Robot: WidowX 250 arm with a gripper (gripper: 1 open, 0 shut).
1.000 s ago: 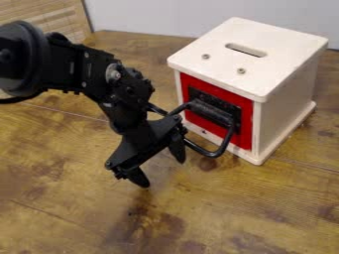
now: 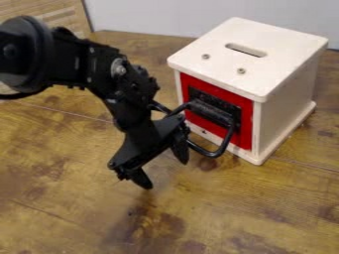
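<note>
A white wooden box (image 2: 282, 109) with a slot and two screws on top stands at the right, its red front panel (image 2: 244, 141) carrying a black fitting. My black gripper (image 2: 163, 169) hangs low over the floor just left of and in front of the box, its two fingers apart with nothing visible between them. A black loop, a handle or cable, runs from the fitting down beside the gripper; whether they touch is unclear.
The wooden floor (image 2: 239, 218) is clear in front of the box and gripper. A wicker-like panel (image 2: 59, 99) lies at the upper left, and a white wall (image 2: 159, 15) runs along the back.
The arm and gripper have shifted very slightly; the box looks unchanged.
</note>
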